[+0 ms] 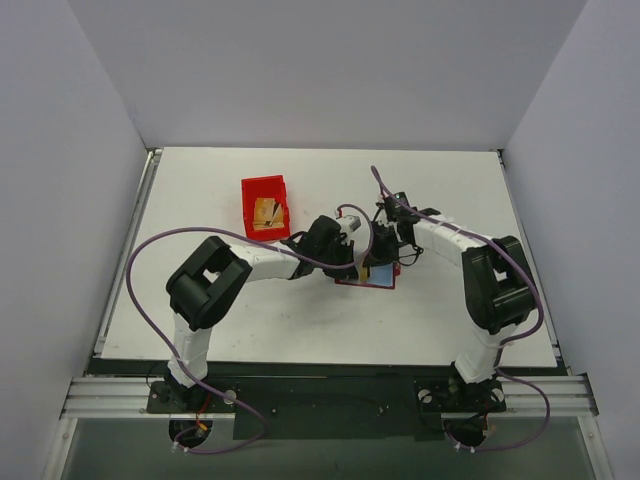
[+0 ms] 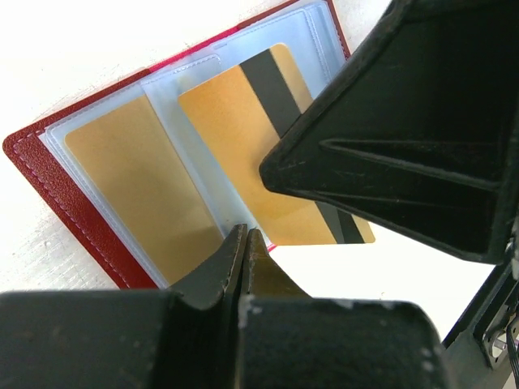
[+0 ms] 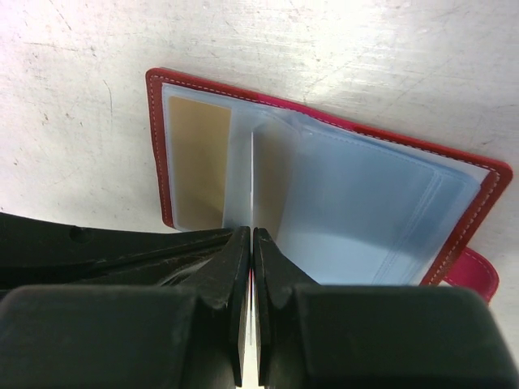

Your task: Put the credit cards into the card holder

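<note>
The card holder (image 1: pixel 383 276) lies open on the table, red-edged with clear sleeves (image 3: pixel 369 203). A gold card (image 2: pixel 146 182) sits in its left sleeve. Over the middle, my right gripper is shut on a gold credit card with a dark stripe; in the right wrist view this card appears edge-on as a thin line. My left gripper is shut, its tips at the near edge of the clear sleeve. Whether film is pinched between them cannot be made out. The held card's lower corner is close to those tips.
At the back left stands a red box (image 1: pixel 262 185) with more cards (image 1: pixel 267 212) inside. A red tab (image 3: pixel 475 274) sticks out from the holder's side. Both arms crowd close over the holder; the table in front (image 1: pixel 300 335) is clear.
</note>
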